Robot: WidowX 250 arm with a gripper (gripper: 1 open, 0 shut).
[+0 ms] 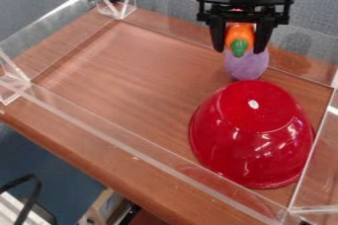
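The black gripper (239, 41) hangs at the upper right over the wooden tray floor, an orange object with a green tip (238, 34) between its fingers. Just behind and below that object a round purple object (250, 66) rests on the floor near the back wall. A large glossy red upturned bowl (250, 136) sits at the front right.
Clear plastic walls (106, 151) edge the wooden floor (119, 71). The left and middle of the floor are empty.
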